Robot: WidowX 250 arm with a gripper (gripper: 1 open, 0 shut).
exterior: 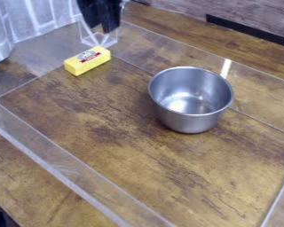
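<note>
A yellow box [88, 61] with a printed label lies on the wooden table at the upper left. The dark gripper [102, 19] is at the top edge, above and behind the box and apart from it, blurred and mostly out of frame; its fingers are too unclear to tell open from shut. A steel pot [190, 101] stands upright on the right of the middle and looks empty inside.
Clear plastic edging runs along the left and back of the wooden table [121, 168]. A crumpled light sheet [14, 18] is at the upper left. The front and middle of the table are clear.
</note>
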